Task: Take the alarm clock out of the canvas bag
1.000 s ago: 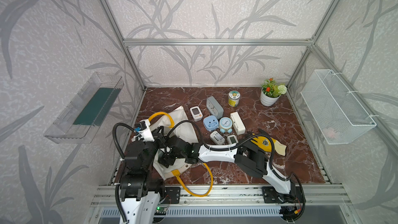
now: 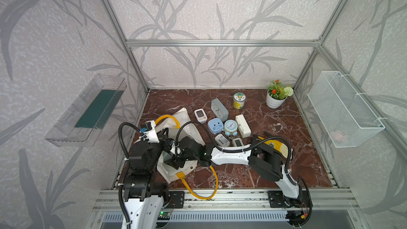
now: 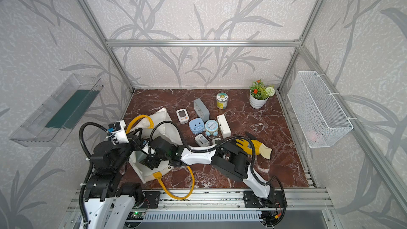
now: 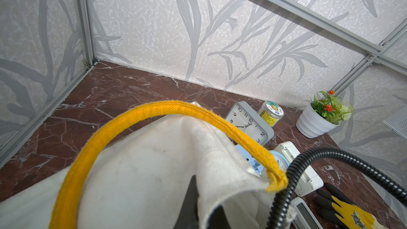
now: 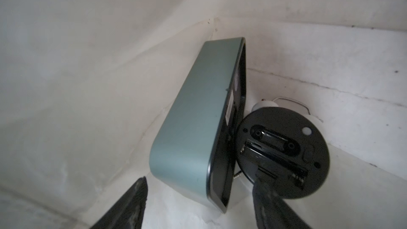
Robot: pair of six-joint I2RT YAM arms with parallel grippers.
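The white canvas bag (image 2: 193, 129) with yellow handles lies at the left of the table. Inside it, the right wrist view shows a green rounded-box clock (image 5: 193, 114) standing tilted against the bag wall. A round clock (image 5: 284, 152) leans beside it, its black back with battery slots facing me. My right gripper is in the bag and open, its fingers apart on either side of the clocks' near ends; neither is gripped. My left gripper is shut on the bag's rim, a fold of canvas showing between its dark fingers.
Several clocks, including a grey square one (image 2: 219, 109) and a blue one (image 2: 215, 125), stand right of the bag. A can (image 2: 239, 100), a potted plant (image 2: 275, 99) and a yellow glove (image 3: 250, 146) are farther right. The back left table is clear.
My right arm has shifted a little to the right over the bag. The left arm has moved very slightly to the right at the rim. The clocks on the table stay put.
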